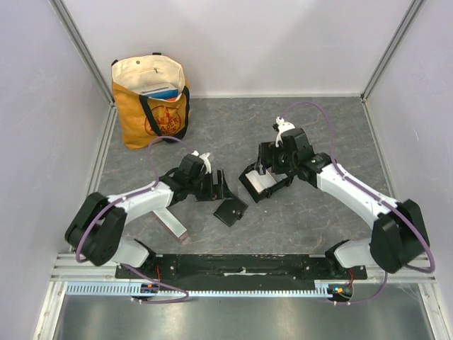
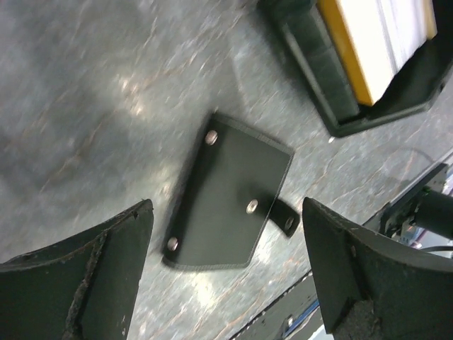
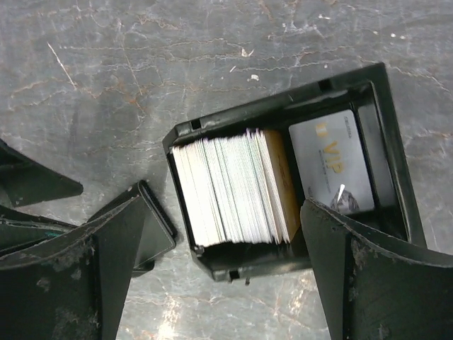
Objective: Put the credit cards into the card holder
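A black open box (image 3: 390, 163) holds a tight stack of cards (image 3: 226, 185) and a grey VIP card (image 3: 331, 156) beside it; my right gripper hangs open over it. A flat black rectangular piece (image 2: 226, 191) with a tab lies on the table below my open left gripper, which has nothing between its fingers. In the top view the box sits right of and behind that piece.
A yellow tote bag (image 1: 148, 106) stands at the back left. A long white box (image 1: 170, 222) lies at the front left. The back middle and right of the table are clear.
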